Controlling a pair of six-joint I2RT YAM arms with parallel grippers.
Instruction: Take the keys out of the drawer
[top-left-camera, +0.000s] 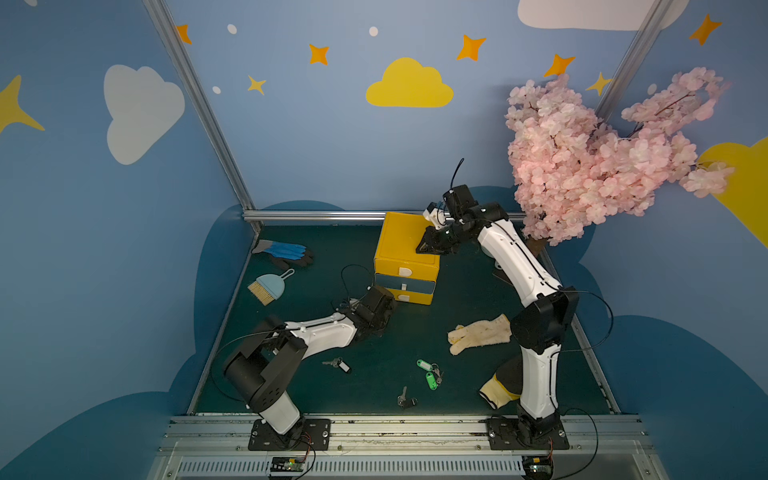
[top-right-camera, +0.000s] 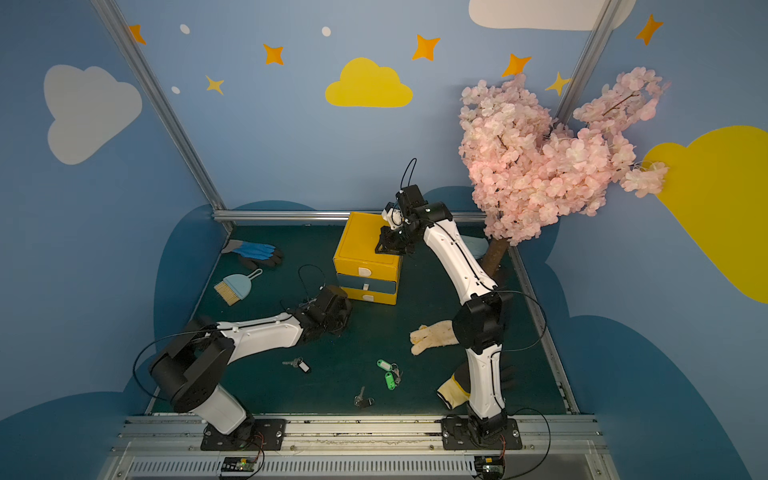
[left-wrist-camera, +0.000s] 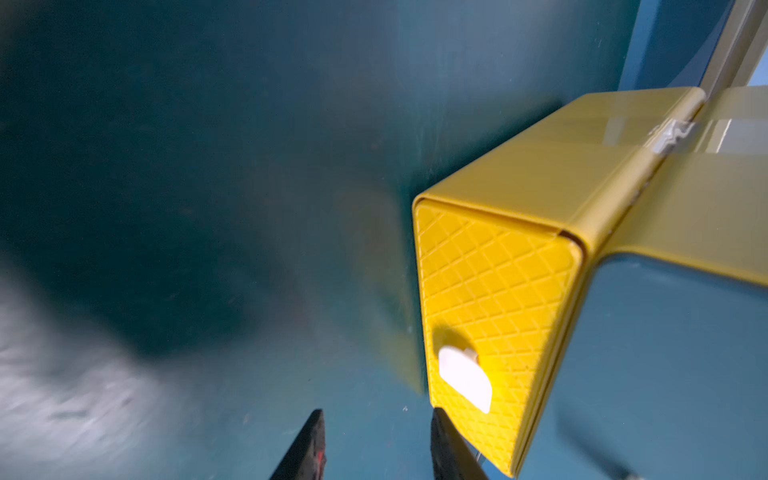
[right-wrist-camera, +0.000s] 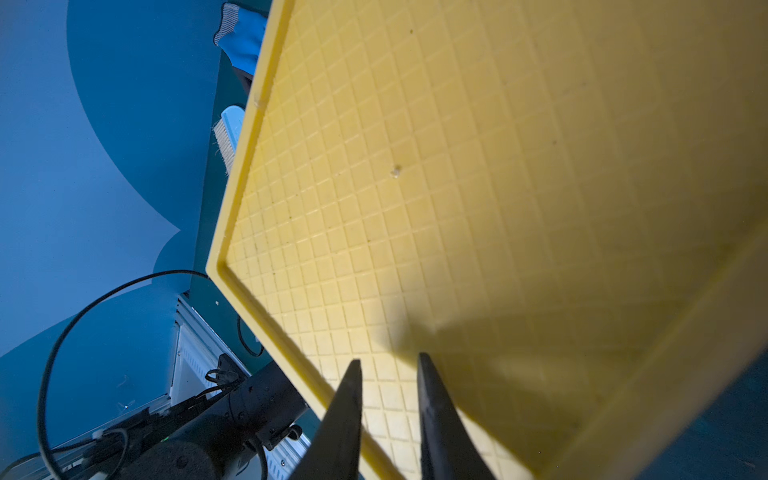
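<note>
A yellow and blue-grey drawer box (top-left-camera: 406, 247) stands at the back middle, its stacked drawers looking closed from above. Just in front of its lower left side, my left gripper is open and empty, and the bottom drawer's white handle (left-wrist-camera: 465, 379) is to the right of its fingertips. Over the box's yellow top (right-wrist-camera: 480, 160), my right gripper stands open with nothing between its fingers. On the table lie keys with a white tag (top-left-camera: 337, 365), keys with green tags (top-left-camera: 431, 373) and dark keys (top-left-camera: 406, 398). The drawers' insides are hidden.
A cream glove (top-left-camera: 480, 333) and a yellow-cuffed glove (top-left-camera: 497, 392) lie at the right. Blue gloves (top-left-camera: 284, 252) and a small brush with dustpan (top-left-camera: 270, 286) rest at the back left. A blossom tree (top-left-camera: 560, 160) fills the back right corner.
</note>
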